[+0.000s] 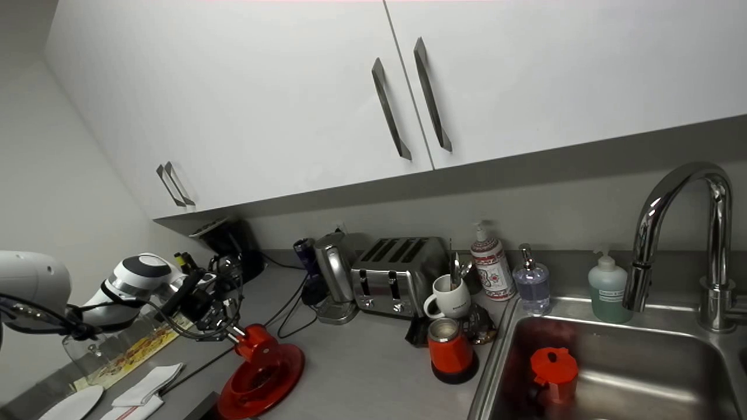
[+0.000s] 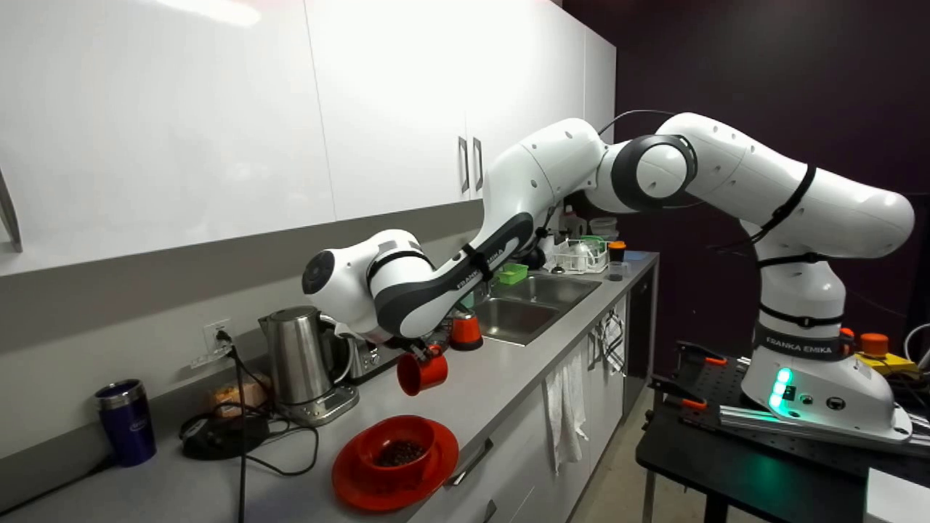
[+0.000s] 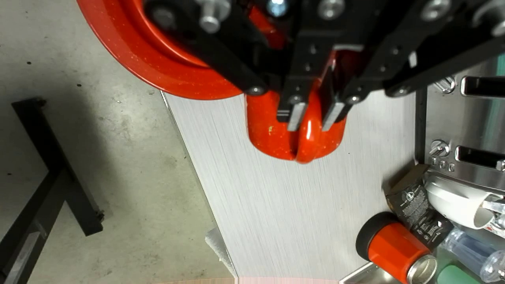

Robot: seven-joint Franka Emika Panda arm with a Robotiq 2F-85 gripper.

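Note:
A red mug [image 2: 423, 373] hangs tilted in the air, its mouth turned sideways and down toward the plate side. My gripper is shut on the mug's handle, which runs between the two fingers in the wrist view. Below it on the counter, a red bowl [image 2: 375, 443] holds a heap of small brown pieces [image 2: 400, 453]. The bowl rests on a red plate [image 2: 445, 453] near the counter's front edge. From the wrist, the inside of the mug is hidden, and much of the bowl is covered by the gripper.
A steel kettle [image 2: 296, 357] and a toaster [image 1: 399, 274] stand along the wall. Toward the sink [image 1: 630, 364] are a red and black pot base [image 1: 450, 350] and a white mug [image 1: 448, 297]. Cables [image 2: 292, 466] lie behind the plate. Counter between plate and pot base is bare.

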